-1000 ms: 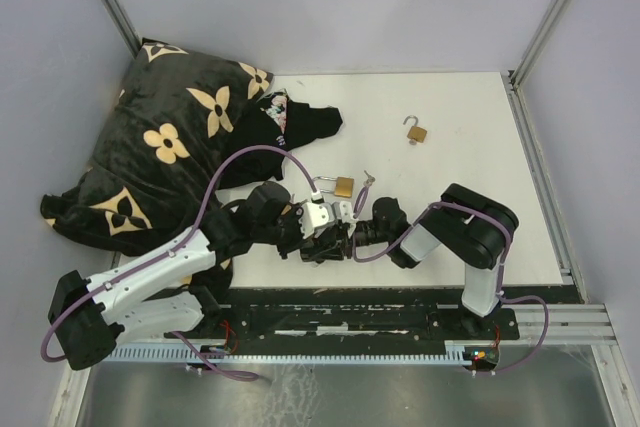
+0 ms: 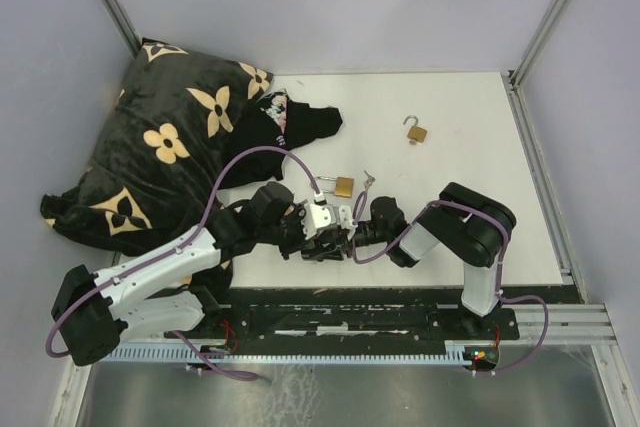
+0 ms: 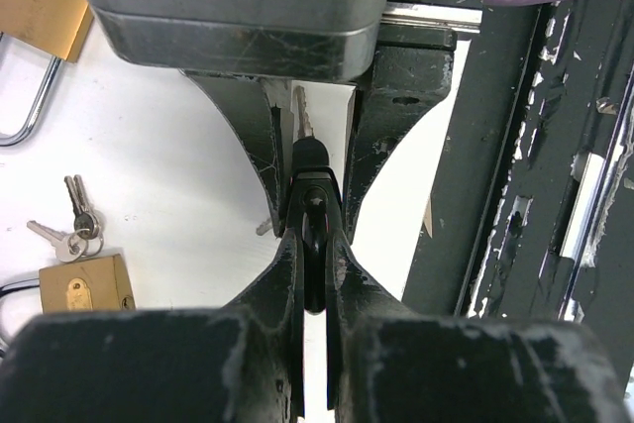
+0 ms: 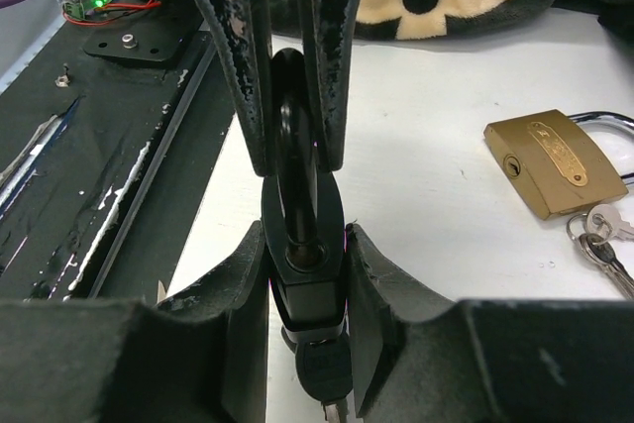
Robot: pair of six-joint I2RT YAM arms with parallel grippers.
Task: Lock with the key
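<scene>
A black padlock (image 4: pixel 315 289) hangs between the two grippers. My left gripper is shut on its shackle, holding it from above. My right gripper has its fingers on either side of the lock body; whether they press on it cannot be told. Beyond the body, the left wrist view shows a black-headed key (image 3: pixel 310 153) with its metal part pointing away, in the gap between the right gripper's fingers. The keyhole is hidden. From the top, both grippers (image 2: pixel 330 242) meet near the table's front edge and cover the lock.
A brass padlock (image 2: pixel 344 187) with a bunch of keys (image 3: pixel 79 220) lies just behind the grippers. Another brass padlock (image 2: pixel 418 134) sits farther back at the right. A dark flowered cloth (image 2: pixel 165 137) covers the left side; the back right is clear except for a brass padlock.
Both arms have shifted only slightly where they meet. The brass padlocks and the cloth have stayed put.
</scene>
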